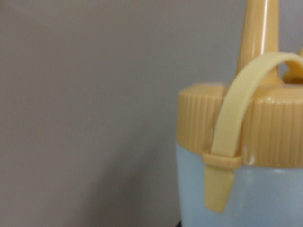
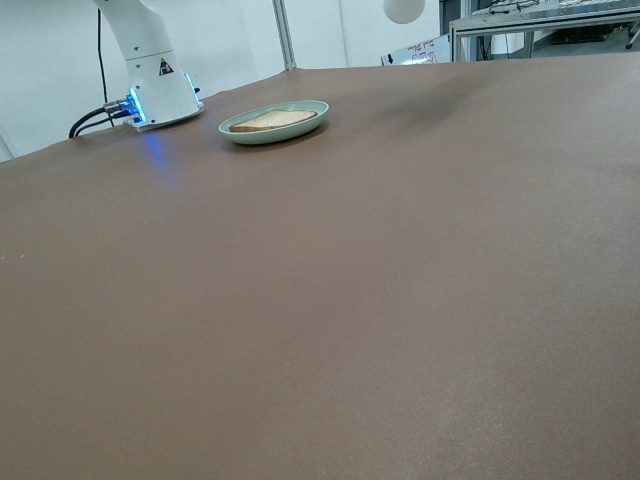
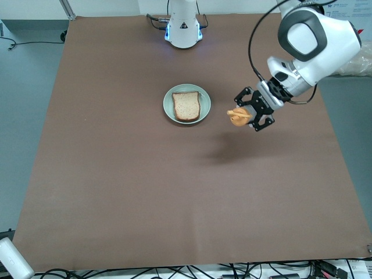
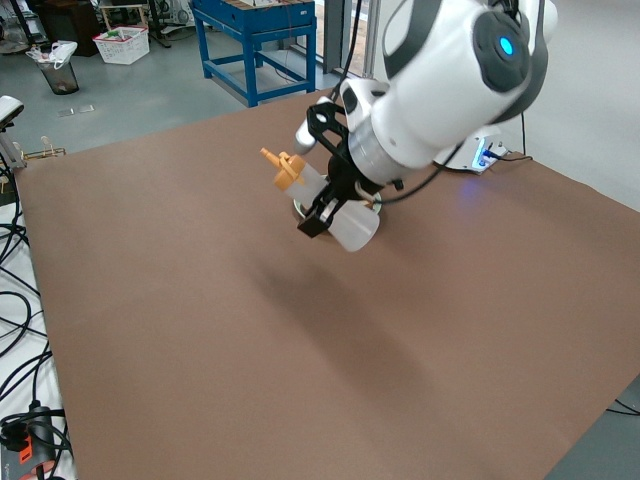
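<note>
My gripper (image 3: 253,110) is raised above the brown table at the right, shut on a translucent squeeze bottle with a yellow-orange cap (image 3: 239,116). The bottle is tilted, its nozzle pointing away from the arm in the right view (image 4: 284,168); in the wrist view its cap and strap (image 1: 218,123) fill the right side. A slice of bread (image 3: 186,106) lies on a pale green plate (image 3: 170,106), left of the gripper in the left view; the plate (image 2: 240,137) is mostly hidden behind the arm in the right view.
A white robot base (image 3: 183,32) with cables stands at the table's far edge. The rest of the brown tabletop (image 3: 174,192) is clear. Loose cables and boxes line one edge outside the mat.
</note>
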